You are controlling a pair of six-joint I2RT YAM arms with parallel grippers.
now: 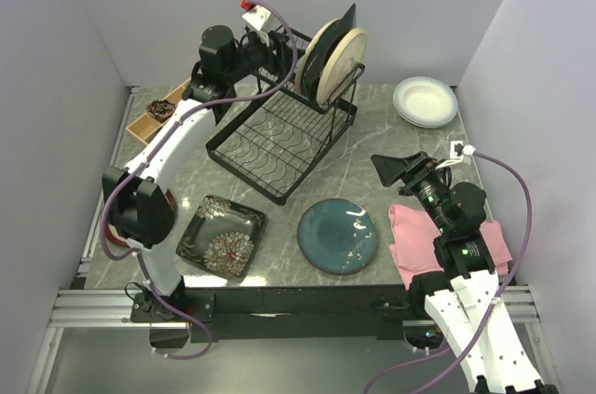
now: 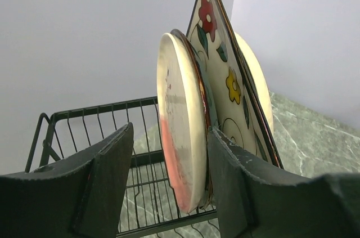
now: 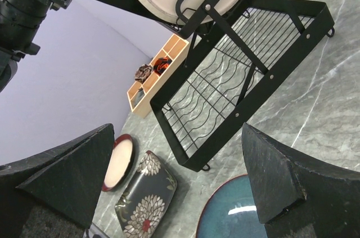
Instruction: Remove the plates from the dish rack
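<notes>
Plates stand upright in the upper tier of the black dish rack (image 1: 279, 147): a cream plate (image 1: 340, 63), a dark one behind it; the left wrist view shows a white plate (image 2: 180, 125) beside a square flowered plate (image 2: 225, 91). My left gripper (image 1: 277, 57) is up at the rack's left, open, its fingertips before these plates with nothing held. My right gripper (image 1: 396, 166) stands open over the counter right of the rack, nothing between its fingers. The lower tier looks empty.
A square flowered plate (image 1: 222, 236), a teal plate (image 1: 337, 236) and a pink cloth (image 1: 410, 250) lie in front; stacked white plates (image 1: 425, 101) sit back right. A wooden organiser (image 1: 149, 129) is at the left. Walls close in on the sides and back.
</notes>
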